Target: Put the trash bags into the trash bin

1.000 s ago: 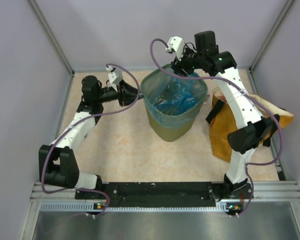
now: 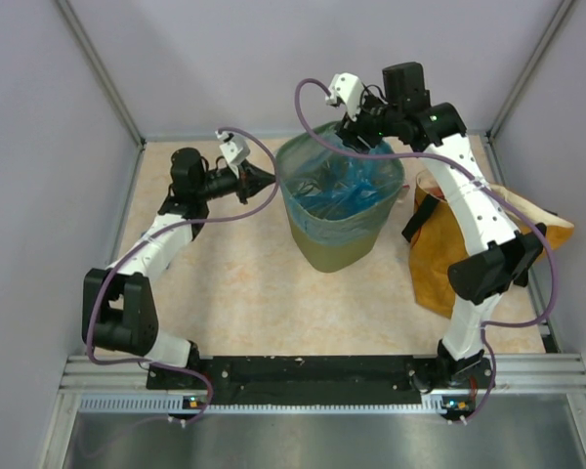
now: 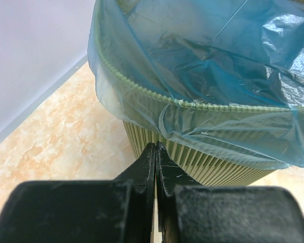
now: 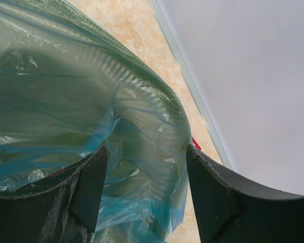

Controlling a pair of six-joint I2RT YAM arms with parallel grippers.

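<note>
A translucent blue bag [image 2: 337, 195] lines the greenish ribbed trash bin [image 2: 332, 256], its edge folded over the rim. In the left wrist view, the bag's overhang [image 3: 228, 134] hangs loosely outside the bin's near wall. My left gripper is shut at the bin's outer left side, its tips together and no plastic between them. Over the bin's far side, my right gripper stands apart-fingered and open. The bagged rim [image 4: 180, 114] passes between its fingers in the right wrist view; whether they touch it cannot be told.
Right of the bin sits an orange-brown bag [image 2: 439, 249] with black straps, close to the right arm. A red item [image 4: 196, 144] peeks out beside the rim. Bare tabletop [image 2: 234, 303] lies in front and left of the bin. Grey walls enclose the sides and back.
My left gripper has gone from open to shut at the rim and shifted slightly. The right gripper stays open, barely moved, and the red item is about as visible as before.
</note>
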